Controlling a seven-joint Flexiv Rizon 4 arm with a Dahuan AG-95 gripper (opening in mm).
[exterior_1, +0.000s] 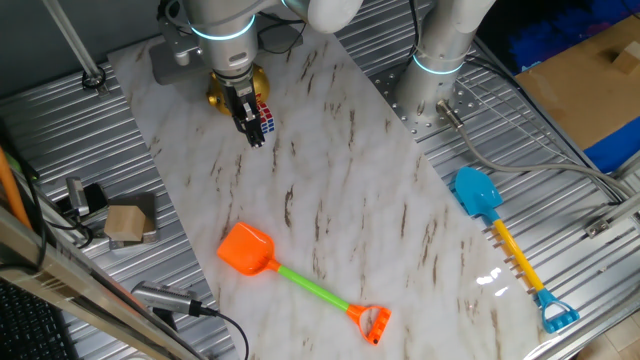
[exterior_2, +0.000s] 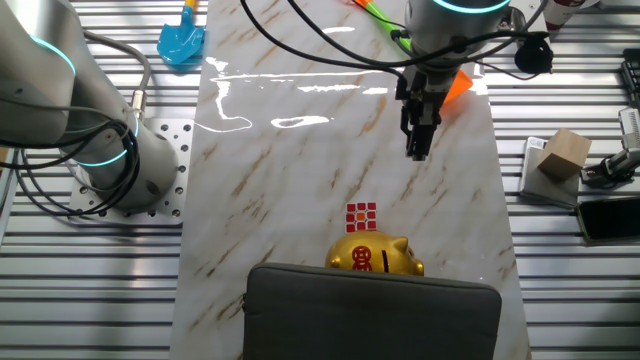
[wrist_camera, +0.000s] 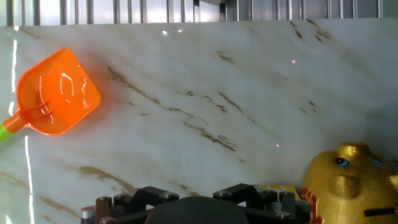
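Note:
My gripper (exterior_1: 256, 140) hangs over the marble-patterned table (exterior_1: 330, 170), on the near side of a golden piggy bank (exterior_2: 375, 252) and a cube with red and white faces (exterior_2: 361, 217). The two stand close together. In the wrist view, the gripper shows at the bottom edge with a dark rounded part between its sides, so how far it is open is unclear. No object is visible in it. An orange toy shovel with a green shaft (exterior_1: 312, 287) lies on the table, its orange scoop (wrist_camera: 60, 93) at the wrist view's left. The cube is mostly hidden there.
A blue shovel with a yellow shaft (exterior_1: 517, 255) lies along the table's side edge. A dark grey sleeve-like case (exterior_2: 372, 315) stands in front of the piggy bank in exterior view 2. A wooden block (exterior_1: 125, 224) sits off the table. The middle of the table is clear.

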